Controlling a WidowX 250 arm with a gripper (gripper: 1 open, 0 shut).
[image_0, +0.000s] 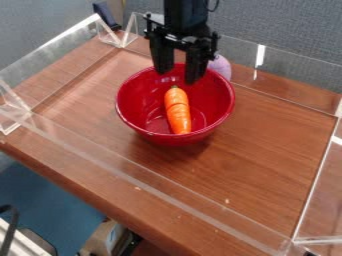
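Observation:
A red bowl stands in the upper middle of the wooden table, holding an orange carrot. My black gripper hangs over the back of the bowl, above the carrot, its two fingers spread apart with nothing visible between them. A pale pinkish object is partly visible behind the gripper on the right, mostly hidden.
Clear low plastic walls border the wooden table. The table is free in front of the bowl and to its left and right. Beyond the near left edge lie a blue floor and some equipment.

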